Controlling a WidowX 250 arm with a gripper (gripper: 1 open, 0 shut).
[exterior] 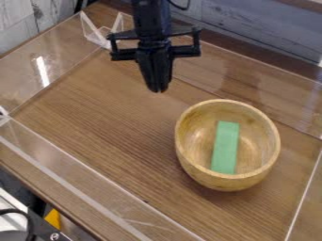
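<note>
My gripper (158, 83) hangs over the back middle of the wooden tray, dark and shut, with nothing seen between its fingers. In front of it and to the right, a wide tan bowl (191, 134) holds a green block (227, 146) lying lengthwise inside.
The wooden floor (94, 132) is clear on the left and in the middle. Walls line the back (265, 28) and left side, with a clear plastic piece at the back left partly behind my arm. Cables show at the bottom left corner.
</note>
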